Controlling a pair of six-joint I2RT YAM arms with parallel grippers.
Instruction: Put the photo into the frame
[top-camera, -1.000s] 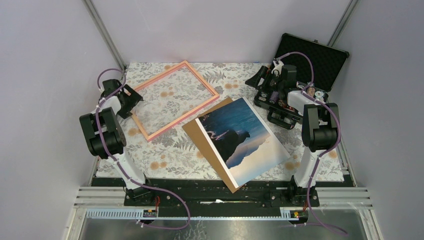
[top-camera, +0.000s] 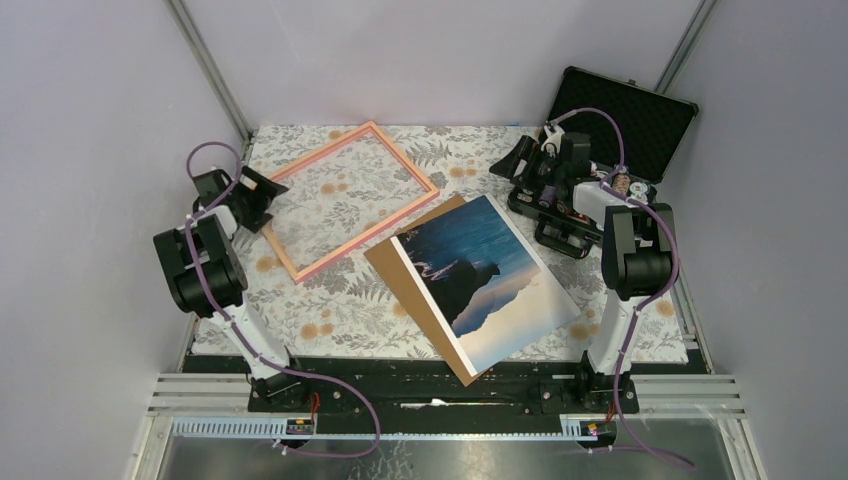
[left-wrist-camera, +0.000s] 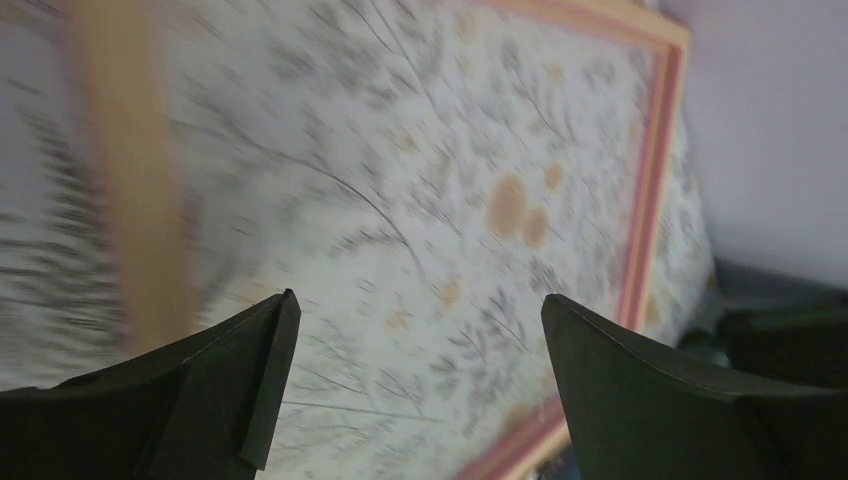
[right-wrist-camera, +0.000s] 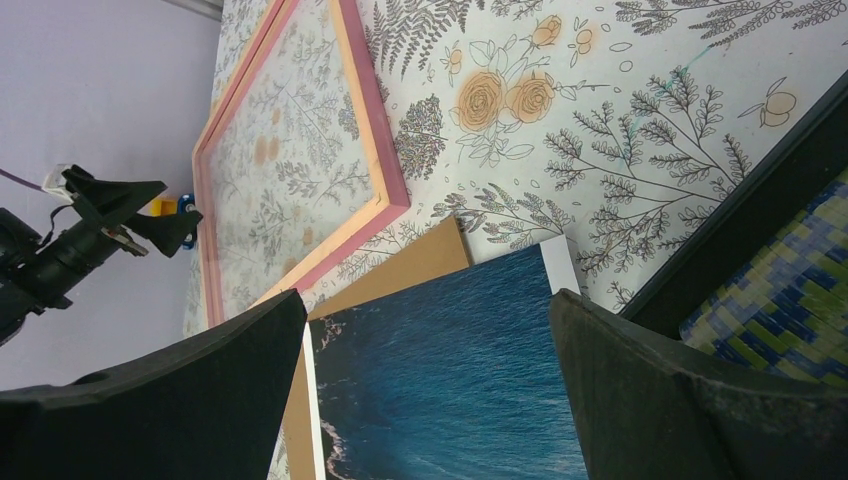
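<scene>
An empty pink-wood frame (top-camera: 400, 215) lies tilted on the left half of the patterned table, its side blurred in the left wrist view. The photo (top-camera: 480, 280), a sea scene with white borders, lies at centre right on a brown backing board (top-camera: 410, 290). My left gripper (top-camera: 262, 200) is open above the frame's left side, nothing between its fingers. My right gripper (top-camera: 520, 160), also open and empty, hangs above the table at the upper right of the photo, beside the black case.
An open black case (top-camera: 620, 115) with items in it occupies the back right, under my right arm. The patterned tablecloth (top-camera: 330, 325) is bare along the front left. Walls close in the left, back and right.
My left gripper has shifted slightly to the left and its wrist has turned a little. My right gripper has barely moved.
</scene>
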